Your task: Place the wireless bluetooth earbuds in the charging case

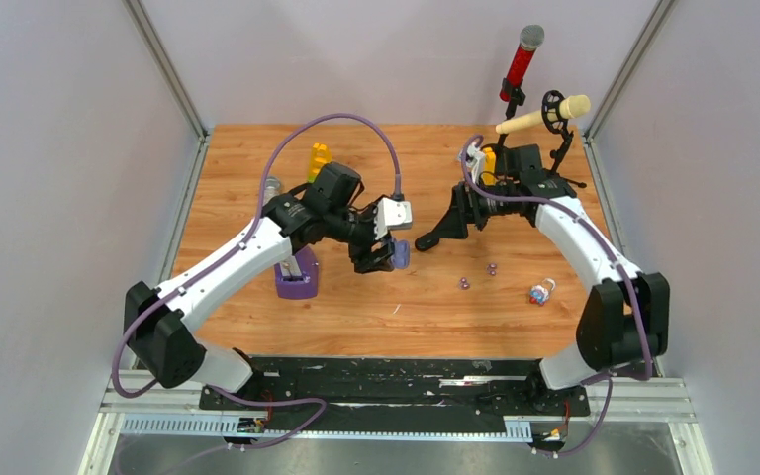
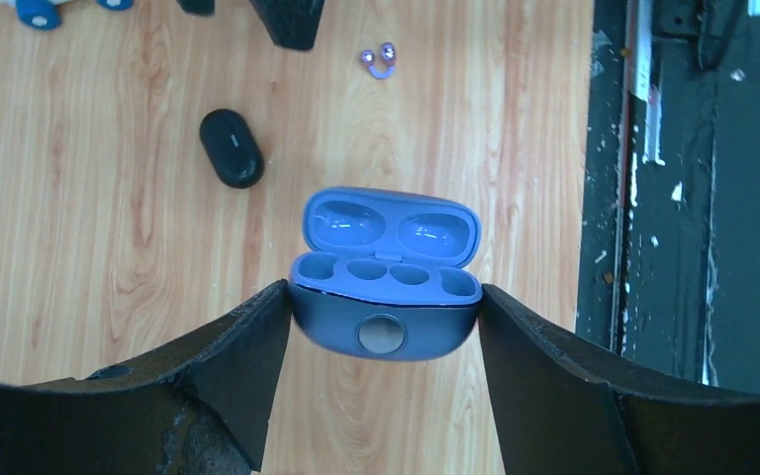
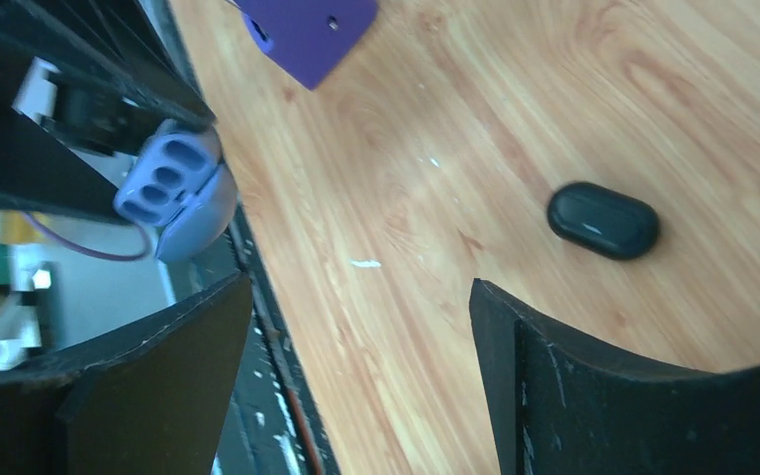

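Note:
The blue charging case (image 2: 386,287) has its lid open, and its recesses look empty. My left gripper has a finger against each end of it and holds it above the table; the case (image 1: 401,254) also shows at that gripper's tip from above. A small purple earbud (image 1: 465,283) and a second small purple earbud (image 1: 493,269) lie apart on the table right of the case. One earbud (image 2: 378,61) appears in the left wrist view as two beads joined by a curved band. My right gripper is open, nothing between its fingers, left of and above the earbuds.
A black oval object (image 1: 427,241) lies on the table between the two grippers. A purple stapler-like thing (image 1: 297,284) stands at left, with a small blue-white toy (image 1: 541,292) at right. Microphones on stands occupy the back right. The front middle of the table is clear.

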